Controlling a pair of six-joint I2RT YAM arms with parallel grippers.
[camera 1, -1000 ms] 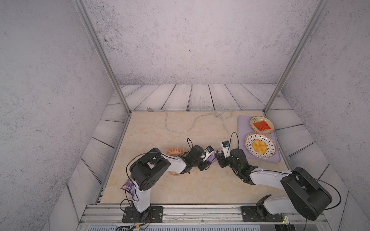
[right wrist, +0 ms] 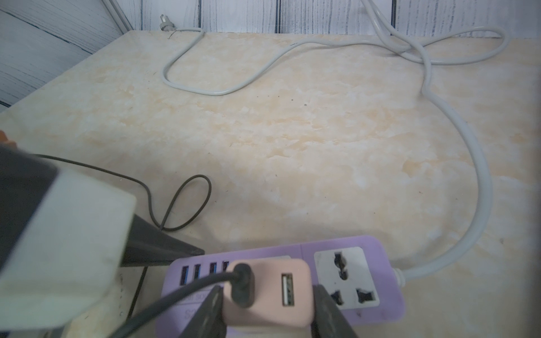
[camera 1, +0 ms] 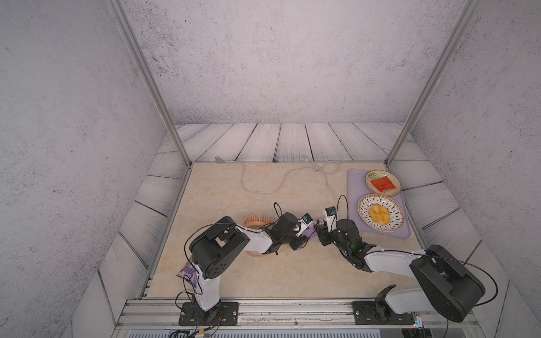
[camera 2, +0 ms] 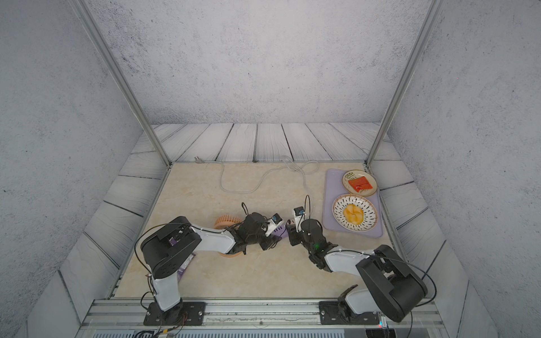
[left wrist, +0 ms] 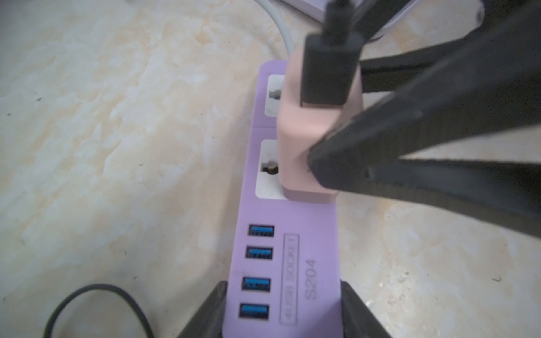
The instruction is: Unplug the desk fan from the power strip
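Lavender power strip [left wrist: 324, 270] lies on the table, its USB end between the fingers of my left gripper, which is shut on it. A pink adapter plug [right wrist: 267, 290] with a dark cable in its top sits over the strip's middle socket. My right gripper is shut on that plug. I cannot tell how deep its prongs sit; my right fingers [left wrist: 343, 163] cover part of it. The end socket [right wrist: 346, 278] is empty. An orange ribbed round thing, seemingly the fan [camera 1: 257, 220], is mostly hidden under my left arm.
A white cord [right wrist: 476, 169] runs from the strip to the back; its plug [right wrist: 166, 23] lies at the back left. A lavender tray [camera 1: 354, 194] with two dishes stands right. A purple packet [camera 1: 187, 273] lies front left.
The left arm and the strip show no clear movement.
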